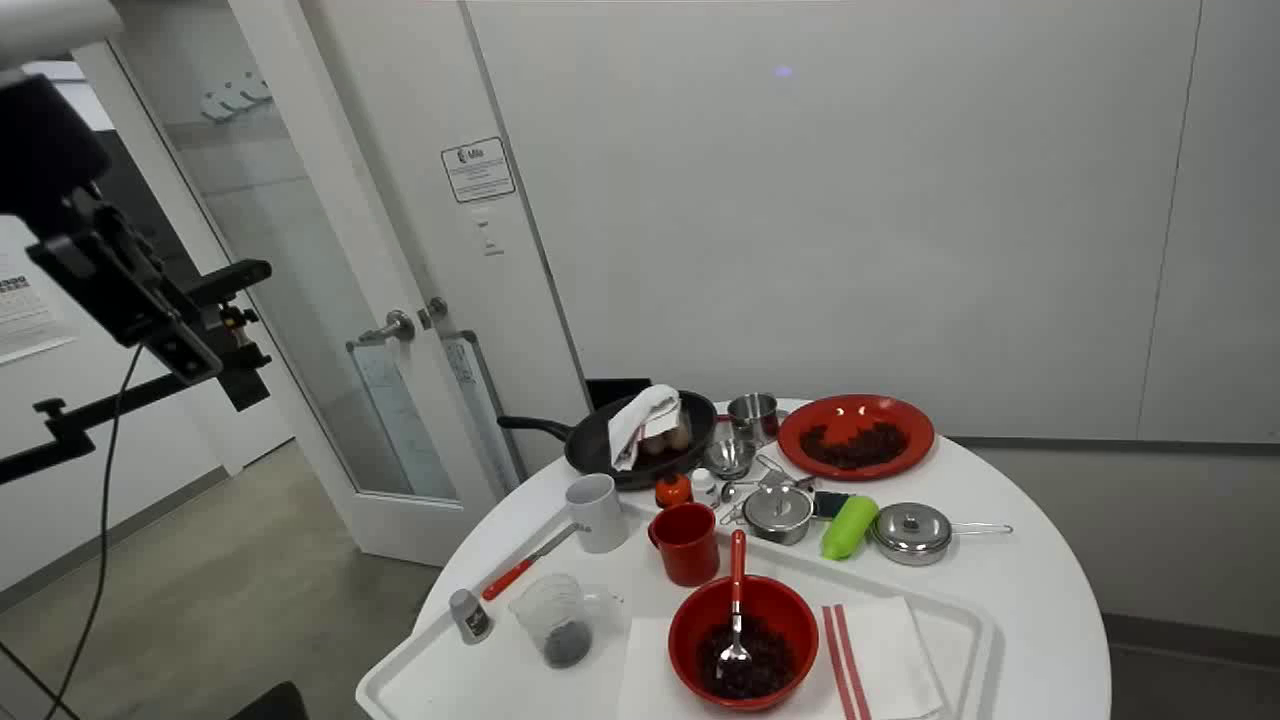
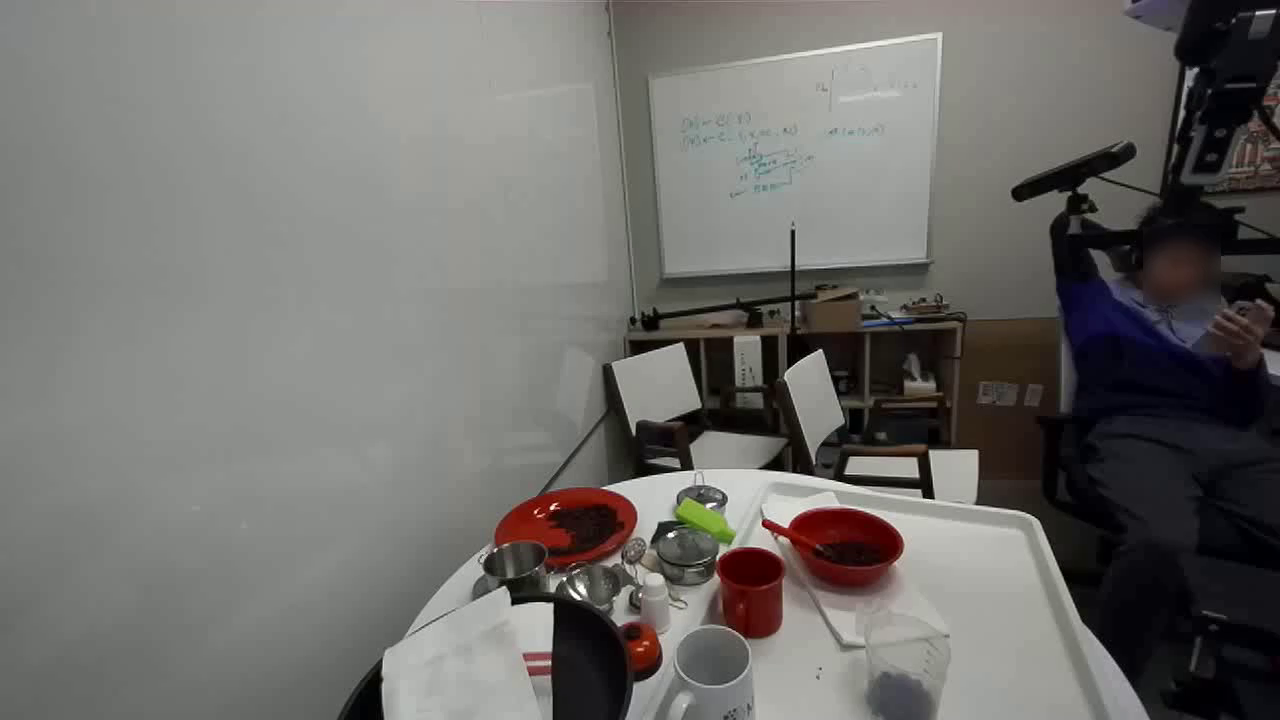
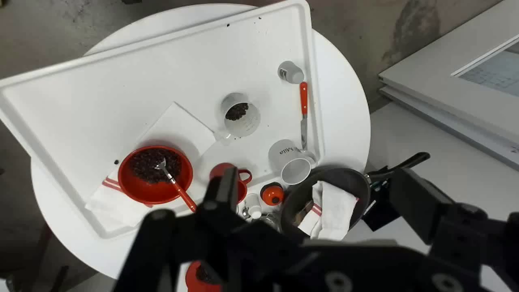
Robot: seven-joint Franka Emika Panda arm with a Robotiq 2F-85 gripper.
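My gripper is open high above the round table, its two black fingers spread wide with nothing held between them. In exterior view 1 the gripper [image 1: 192, 348] hangs at the left, well away from the tableware. A red bowl [image 1: 684, 642] with dark bits and a red-handled spoon [image 1: 738, 588] stands on a white tray [image 3: 160, 58]. Nearby on the tray are a clear measuring cup [image 3: 245, 121] with dark bits in it, a white mug [image 3: 284, 155] and a red mug [image 1: 686, 546]. A red plate [image 1: 918, 438] bears more dark bits at the table's back.
A black pan [image 3: 360, 187] with a folded cloth [image 3: 338, 209] sits at the table edge, handle jutting out. Small metal pots, a green bottle [image 1: 849, 528] and an orange timer [image 3: 272, 194] crowd one side. A red-handled knife [image 3: 304, 99] lies near the tray rim. A person [image 2: 1170, 360] sits beyond the table.
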